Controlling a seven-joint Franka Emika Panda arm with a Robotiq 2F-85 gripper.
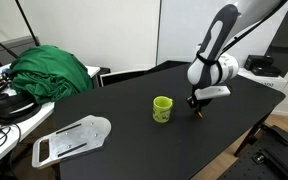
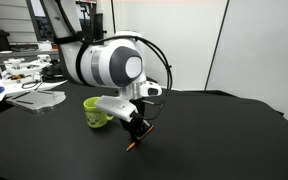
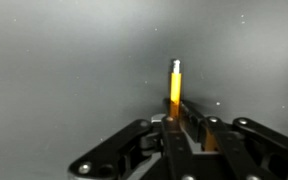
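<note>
An orange pen-like stick [image 3: 175,90] with a pale tip lies between the black fingers of my gripper, which is shut on it. In the wrist view the stick points away from the fingers over the dark table. From the second exterior view, the orange stick [image 2: 134,144] slants down below the gripper [image 2: 140,132], close to the tabletop; whether it touches the table I cannot tell. A yellow-green mug [image 1: 162,109] stands upright on the table, to the left of the gripper [image 1: 197,104] in the first exterior view.
A silver metal tray [image 1: 72,140] lies at the left of the black table. Green cloth [image 1: 46,77] is heaped beyond the table's far left edge. The tabletop [image 1: 134,150] in front of the mug is clear.
</note>
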